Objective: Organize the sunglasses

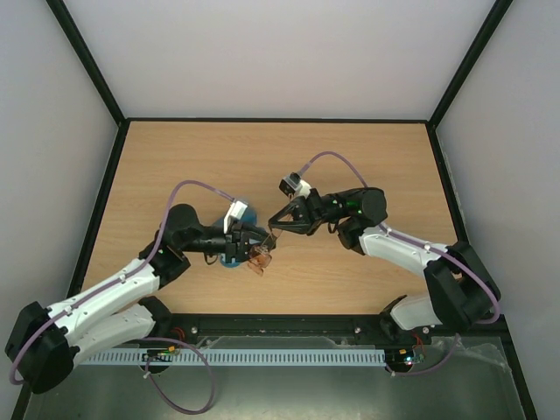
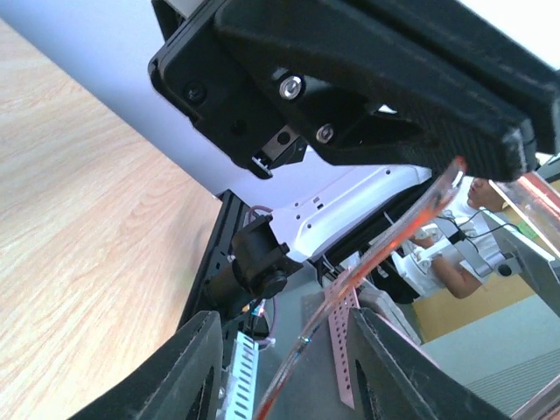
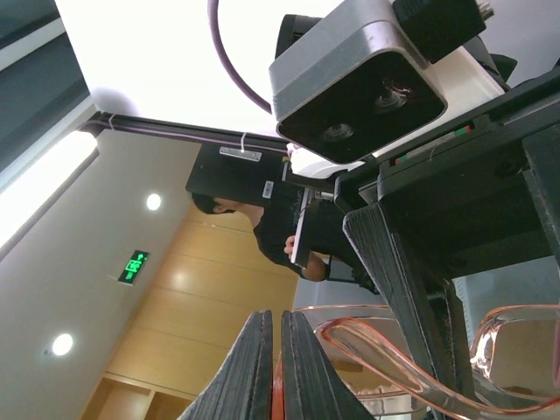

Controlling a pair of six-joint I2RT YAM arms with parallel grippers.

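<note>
Clear sunglasses with an orange-brown tint [image 1: 260,260] hang above the table between the two grippers. Their folding arm [image 2: 337,293] runs as a thin strip in the left wrist view. My right gripper is shut, and a thin orange strip shows between its fingers. The left gripper stands part open, its fingers on either side of the sunglasses' arm. In the right wrist view the looped frame [image 3: 394,363] passes below the left gripper. How the far lens sits is hidden.
A blue object [image 1: 229,261] lies beneath the left gripper, mostly covered by it. The two grippers are very close together. Free wooden table [image 1: 201,153] stretches behind the arms and to the right.
</note>
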